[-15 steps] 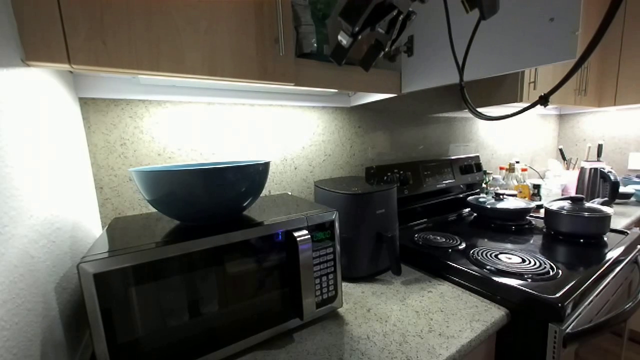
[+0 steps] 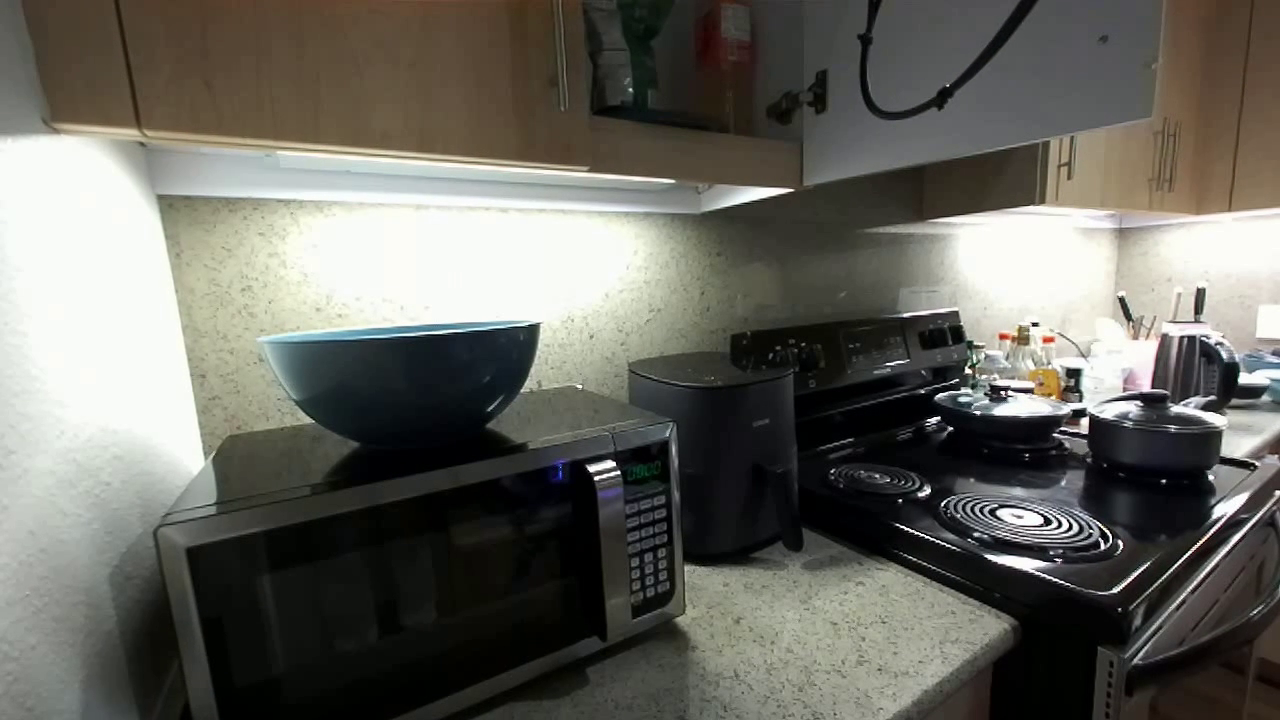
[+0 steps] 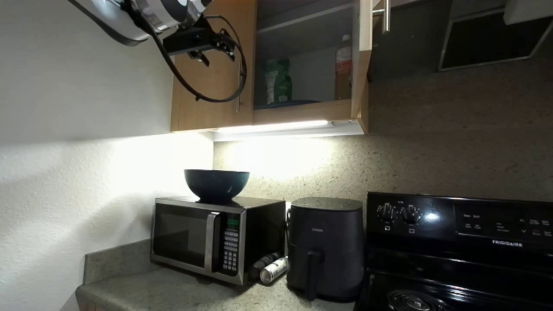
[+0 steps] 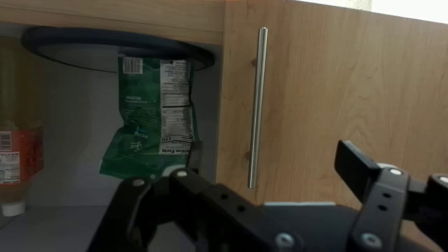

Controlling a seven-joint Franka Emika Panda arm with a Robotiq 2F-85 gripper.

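Observation:
My gripper is open, its two black fingers wide apart and nothing between them. The wrist view is upside down; there a vertical steel handle (image 4: 258, 105) on the shut cabinet door (image 4: 319, 105) appears between the fingers, some way beyond them. In exterior view 2 the gripper (image 3: 217, 56) hangs before that door at the upper left. The neighbouring cabinet stands open, holding a green bag (image 4: 142, 113), a dark round plate or lid (image 4: 117, 37) and a bottle with a red label (image 4: 25, 155). Exterior view 1 shows only the arm's cable (image 2: 900, 114).
The open cabinet door (image 2: 984, 72) juts out on the right. Below, a blue bowl (image 2: 408, 378) sits on the microwave (image 2: 408, 576), beside a black air fryer (image 2: 720, 468). A pan (image 2: 1002, 414) and a pot (image 2: 1152, 438) stand on the stove. The front counter (image 2: 804, 636) is clear.
One second ago the gripper showed in front of the open cabinet in exterior view 1.

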